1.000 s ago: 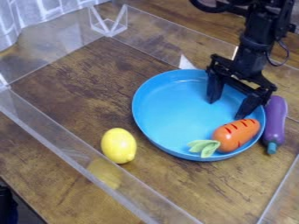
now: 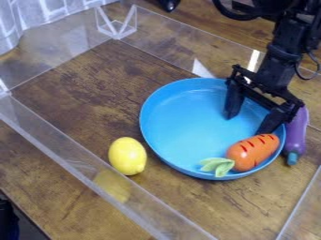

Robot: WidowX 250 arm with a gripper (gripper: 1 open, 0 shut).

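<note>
A black gripper [image 2: 257, 103] reaches down from the top right over the right rear rim of a blue plate [image 2: 182, 127], its fingers spread apart at that rim. A toy carrot [image 2: 252, 151], orange with pale green leaves, lies in the plate at the front right. A purple eggplant [image 2: 296, 136] lies just outside the plate on the right, partly behind the gripper. A yellow lemon [image 2: 127, 156] sits on the wood to the front left of the plate. Nothing is held between the fingers.
Clear plastic walls [image 2: 51, 159] run around the wooden work surface [image 2: 88, 84]. The left and back left of the surface are free.
The gripper has shifted slightly to the right and down at the plate's rim. The plate and the carrot in it have slid slightly to the front; the other objects look unchanged.
</note>
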